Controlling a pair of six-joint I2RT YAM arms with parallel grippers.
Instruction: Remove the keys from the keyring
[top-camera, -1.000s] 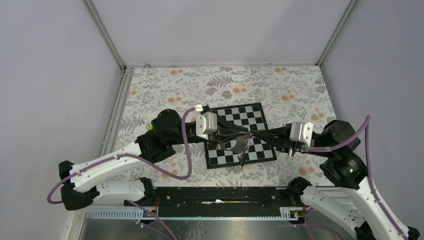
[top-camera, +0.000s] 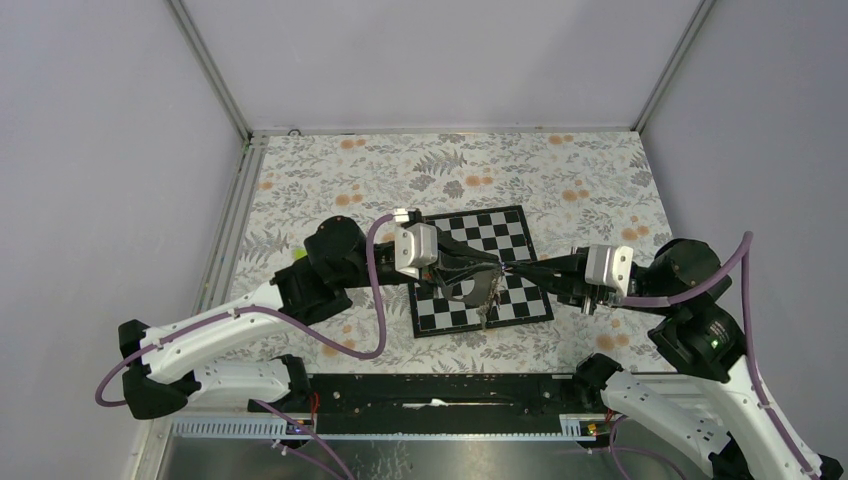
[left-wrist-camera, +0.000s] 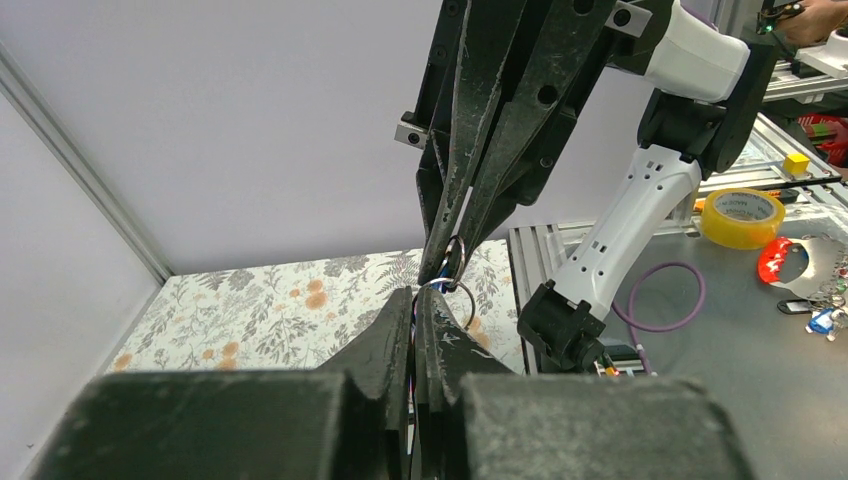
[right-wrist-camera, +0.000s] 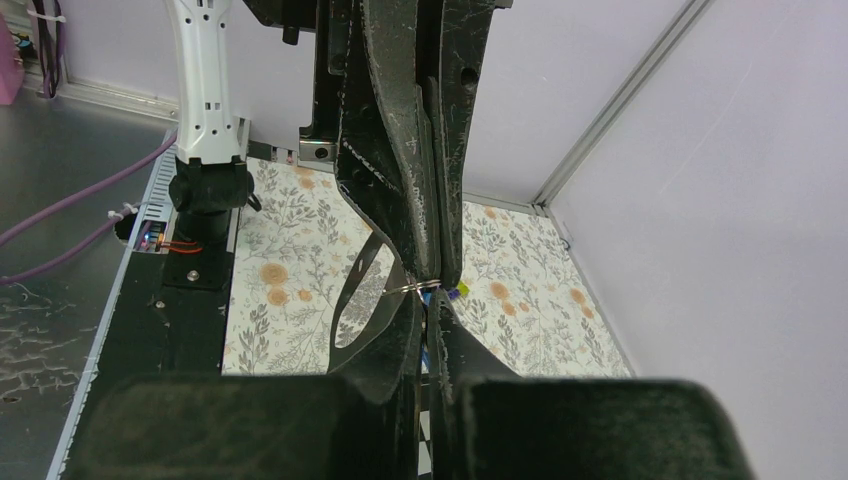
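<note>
In the top view, my left gripper and right gripper meet tip to tip above the checkered board. My left fingers are shut on the thin metal keyring, whose loop sticks out beside their tips. A second wire loop lies against the tips of my right fingers, which are shut; whether wire sits between them I cannot tell. Below the grippers hang a grey curved flat piece and a small dangling cluster; single keys cannot be made out. Fingers hide much of the ring.
The checkered board lies on a floral-patterned table, with free room around it. Pale walls stand at the back and both sides. Off the table, in the left wrist view, are yellow tape and a red-and-silver trinket.
My right arm has shifted slightly to the right, its tips still close to the left ones. The hanging cluster has swung a little. My left arm has hardly moved.
</note>
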